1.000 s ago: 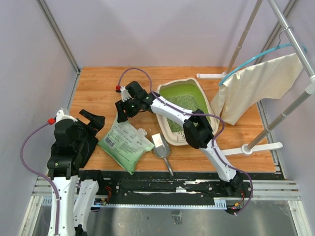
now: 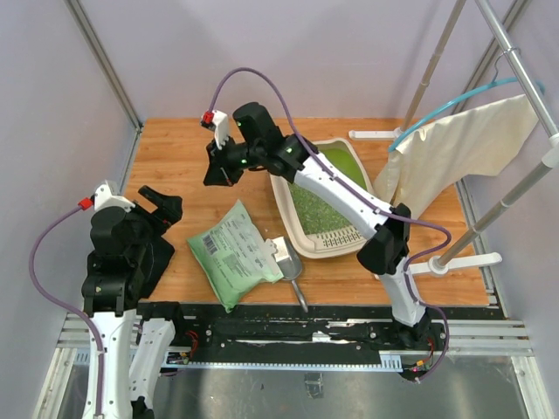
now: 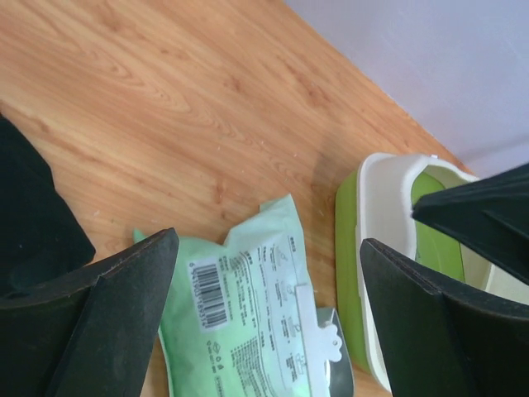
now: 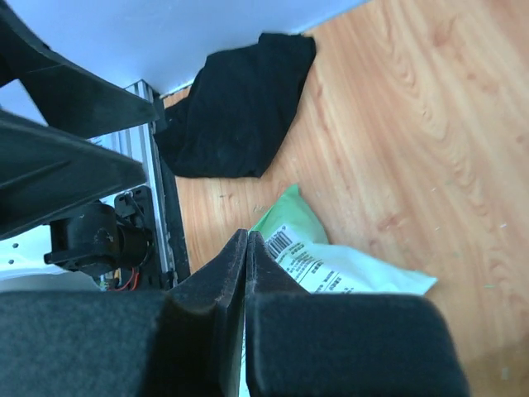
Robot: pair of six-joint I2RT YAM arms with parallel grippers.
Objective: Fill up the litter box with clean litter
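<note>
The green-and-white litter bag (image 2: 229, 253) lies on the wooden floor, its right edge over part of the grey scoop (image 2: 299, 288). Behind and to the right is the litter box (image 2: 288, 214), cream-rimmed with a green inside; grainy litter (image 2: 319, 214) covers part of its floor, and my right arm crosses over it. My right gripper (image 2: 214, 181) hangs above the floor behind the bag; its fingers meet in the right wrist view with nothing showing between them. At the left, my left gripper stands open and empty, the bag lying below and beyond its fingers.
A black cloth (image 4: 240, 107) lies at the left beneath my left arm. On the right a rack of white poles (image 2: 502, 205) holds a cream cloth (image 2: 467, 148) on a blue hanger. Bare floor (image 2: 170, 157) shows at the back left.
My right gripper has risen and moved away from the bag's upper end. The bag has shifted right, onto the scoop. The left arm has shifted only slightly.
</note>
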